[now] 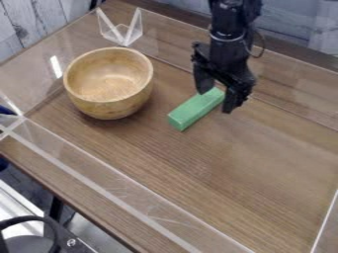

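Note:
My gripper (219,85) is a dark, arm-mounted hand reaching down from the top centre, its fingers open above and at the upper right end of a green block (195,111). The block lies diagonally on the wooden table (238,188), a little right of a round tan bowl (110,81). Whether the fingers touch the block is hard to tell.
A small clear V-shaped plastic piece (119,30) stands at the upper left, behind the bowl. The lower and right parts of the table are clear. A black cable or object lies at the bottom left corner.

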